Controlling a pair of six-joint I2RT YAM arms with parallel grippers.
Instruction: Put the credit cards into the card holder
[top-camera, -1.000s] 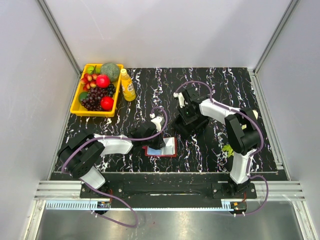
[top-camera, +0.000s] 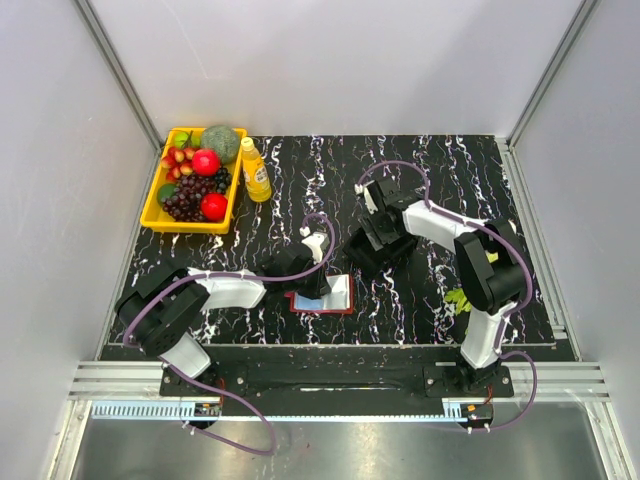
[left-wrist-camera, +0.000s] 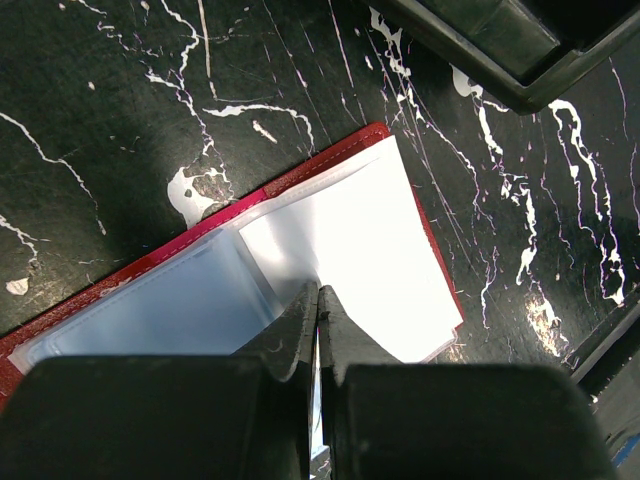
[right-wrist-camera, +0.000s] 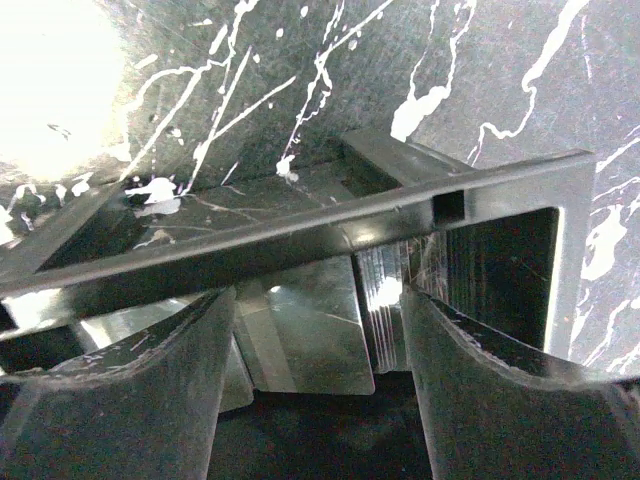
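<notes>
The card holder (left-wrist-camera: 190, 320), red-edged with pale blue and white sleeves, lies open on the marble table. My left gripper is shut over it, nothing visible between its fingers. A black tray-like stand (top-camera: 365, 255) (right-wrist-camera: 250, 235) lies to the upper right of the holder, with glossy, card-like pieces (right-wrist-camera: 300, 330) in it; whether they are the credit cards I cannot tell for sure. My right gripper is open over these pieces, its fingers either side of the middle one in view.
A yellow basket of fruit (top-camera: 155, 215) and a yellow bottle (top-camera: 256, 178) stand at the back left. Something leafy green (top-camera: 455, 300) lies at the right, partly under the right arm. The back middle of the table is mostly clear.
The right arm has shifted slightly over the black stand, its wrist and elbow moving a little. The left arm and card holder have not visibly moved.
</notes>
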